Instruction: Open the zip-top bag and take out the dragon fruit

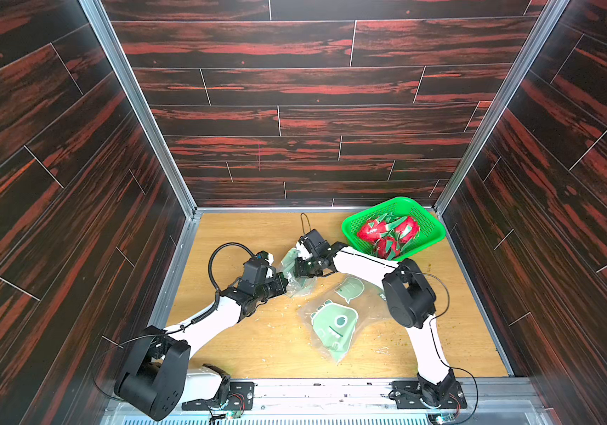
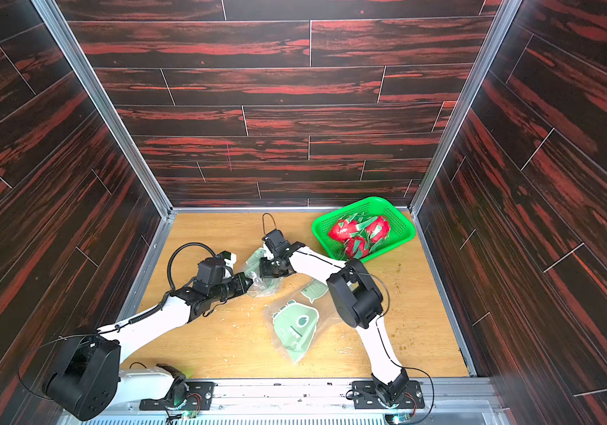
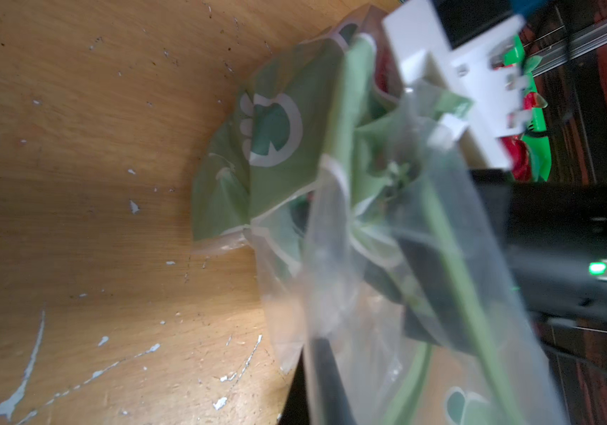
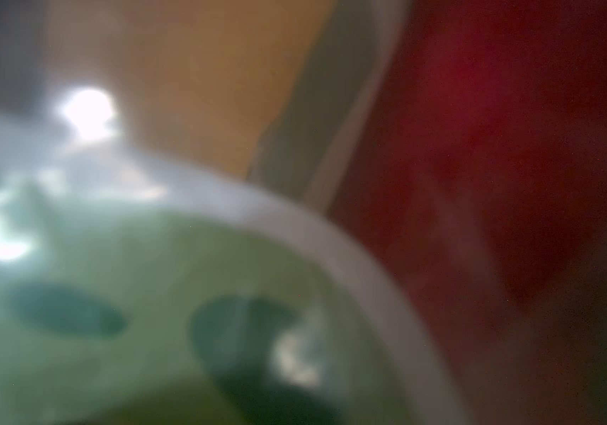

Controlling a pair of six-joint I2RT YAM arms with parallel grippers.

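Note:
A clear zip bag with green print (image 1: 290,283) stands crumpled between my grippers at the middle of the table. My left gripper (image 1: 282,282) is shut at the bag's near left edge; in the left wrist view the film (image 3: 438,269) rises from its fingers. My right gripper (image 1: 299,260) is at the bag's upper right, its fingers hidden by bag and housing. The right wrist view is blurred, filled by green printed film (image 4: 140,269) and a dark red shape (image 4: 501,141), likely dragon fruit seen through plastic.
A green basket (image 1: 431,232) with several dragon fruits stands at the back right. Flat empty printed bags (image 1: 332,329) lie at the front middle, under the right arm. The table (image 1: 225,233) is clear at the back left and front left.

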